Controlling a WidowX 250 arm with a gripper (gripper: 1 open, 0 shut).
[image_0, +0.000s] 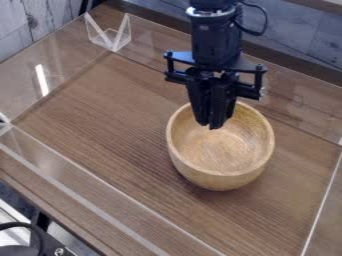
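A dark robot arm comes down from the top centre, its gripper (214, 110) hanging over the back part of a light wooden bowl (219, 160). The fingertips reach into or just above the bowl's rear; whether they touch it, and whether they are open or shut, I cannot tell. The bowl looks empty where it shows, though part of its back is hidden behind the gripper.
The wooden tabletop (94, 130) is mostly clear around the bowl. A small clear plastic object (110, 32) is at the back left. Black cabling lies at the bottom-left corner, and a wall runs along the back edge.
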